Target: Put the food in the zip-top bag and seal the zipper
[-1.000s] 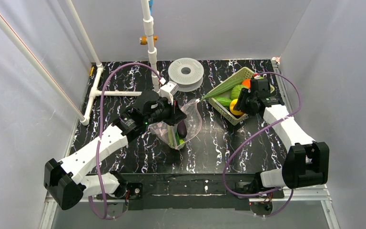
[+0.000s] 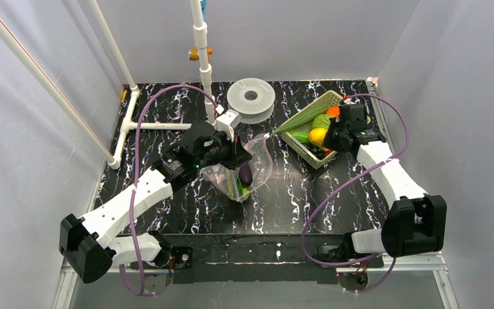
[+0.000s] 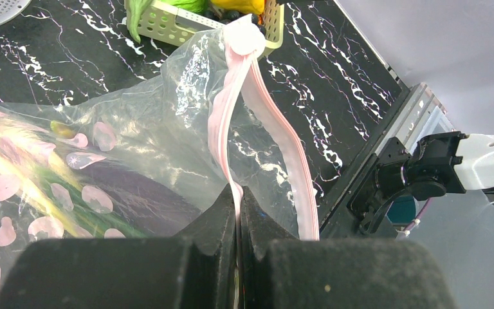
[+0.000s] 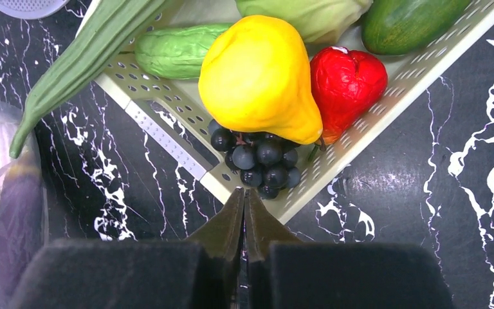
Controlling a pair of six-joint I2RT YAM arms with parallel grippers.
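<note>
The zip top bag [image 3: 135, 161] holds an eggplant [image 2: 245, 174] and green and yellow produce. My left gripper is shut on the bag's pink zipper edge [image 3: 230, 129] near the opening. My right gripper is shut at the near corner of the perforated basket [image 4: 399, 96], just by the black grapes [image 4: 269, 154]; what is between its fingers cannot be seen clearly. The basket also holds a yellow pear-shaped fruit [image 4: 251, 77], red pepper [image 4: 344, 84], cucumber [image 4: 173, 51], long gourd [image 4: 71, 77] and other green produce.
A white spool [image 2: 251, 112] sits at the back centre, beside white pipes [image 2: 161, 126] at the left. The gourd's tip overhangs the basket toward the bag. Bare marble table [image 2: 296, 199] lies between bag, basket and front edge.
My right gripper has shifted slightly rightward and appears more closed; more of the yellow fruit and the grapes shows in the top view. The left arm is still.
</note>
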